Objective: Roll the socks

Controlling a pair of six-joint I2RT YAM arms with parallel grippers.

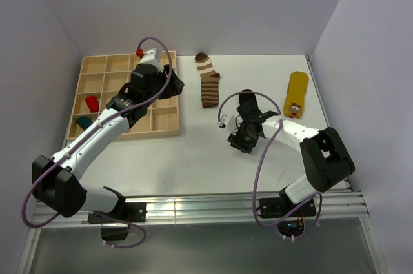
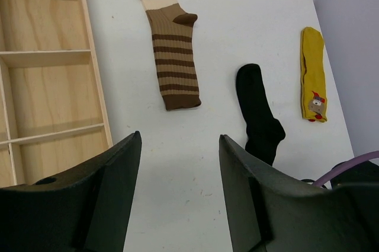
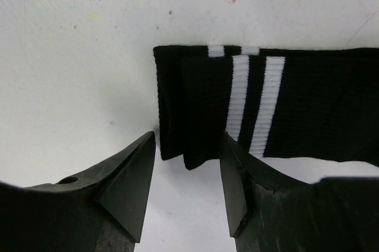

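Note:
Two black socks with white stripes lie on the white table, one on the other, their cuff ends slightly offset; in the left wrist view they appear as a single dark sock point(image 2: 254, 104). My right gripper stands open over those cuff ends, fingertips at their near edge. My left gripper is open and raised near the divided box's right side, with nothing between its fingers. A brown striped sock point(image 1: 210, 86) lies flat at the back middle. A yellow sock point(image 1: 297, 93) with an animal patch lies at the right.
The wooden divided box point(image 1: 164, 131) fills the back left, with red and dark teal rolled items point(image 1: 92, 104) in its compartments. The front middle of the table is bare. Walls stand close at the back and both sides.

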